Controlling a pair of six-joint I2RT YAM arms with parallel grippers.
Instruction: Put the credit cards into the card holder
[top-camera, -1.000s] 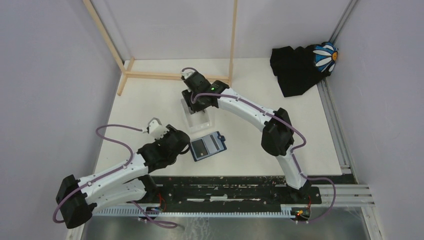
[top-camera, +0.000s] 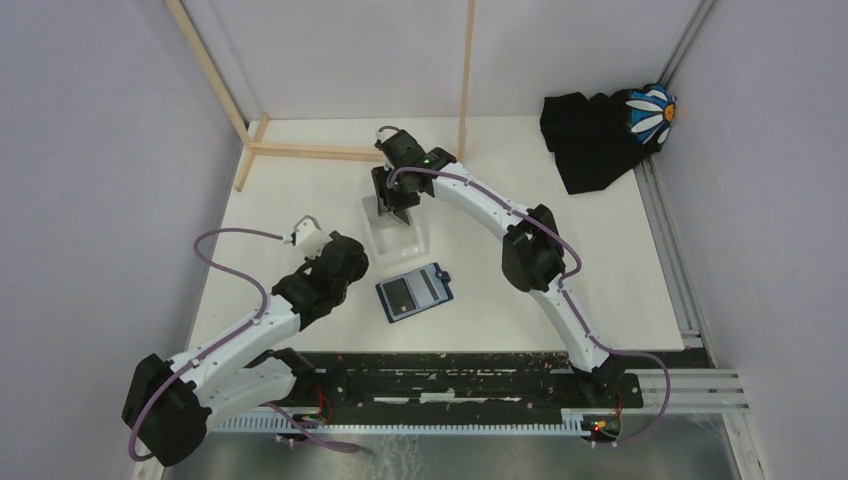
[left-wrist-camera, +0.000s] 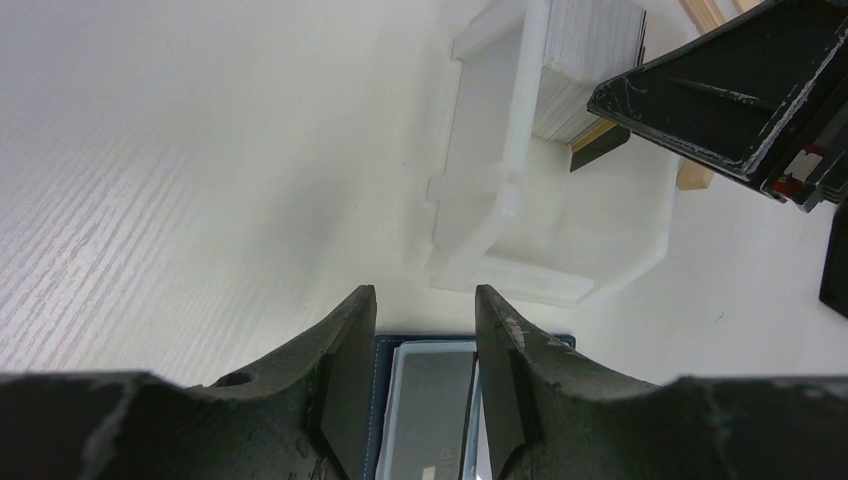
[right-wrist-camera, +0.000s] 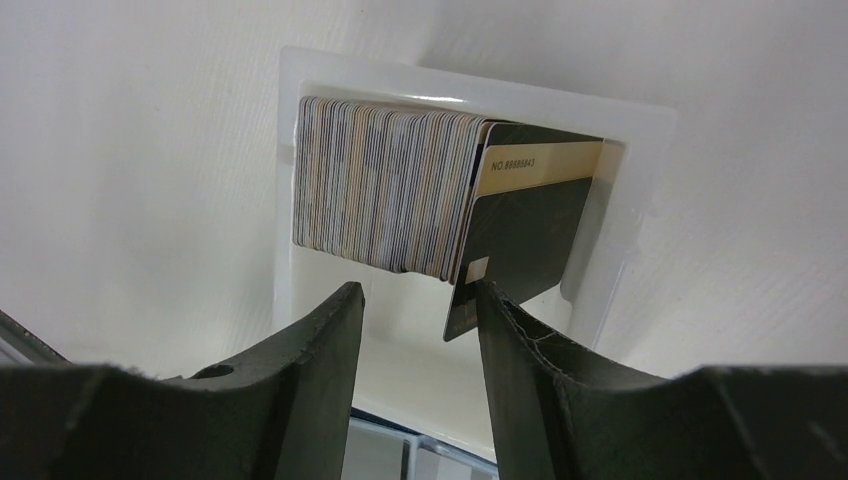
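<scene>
In the right wrist view a row of stacked cards (right-wrist-camera: 385, 185) stands on edge in a white tray (right-wrist-camera: 480, 82). A dark card with a gold band (right-wrist-camera: 530, 220) leans away from the row's right end. Over the tray, my right gripper is open, its right finger (right-wrist-camera: 510, 350) overlapping that card's lower corner in view; whether they touch I cannot tell. The blue card holder (top-camera: 414, 292) lies flat on the table in front of the tray. My left gripper is part open and empty, left of the holder in the top view.
A black cloth with a flower pattern (top-camera: 600, 140) lies at the back right. Wooden bars (top-camera: 315, 152) stand along the back edge. The table's right half (top-camera: 600, 260) is largely clear.
My right gripper has moved slightly to the right over the tray. The left arm has drawn back left and a little away from the card holder. Tray and holder stay put.
</scene>
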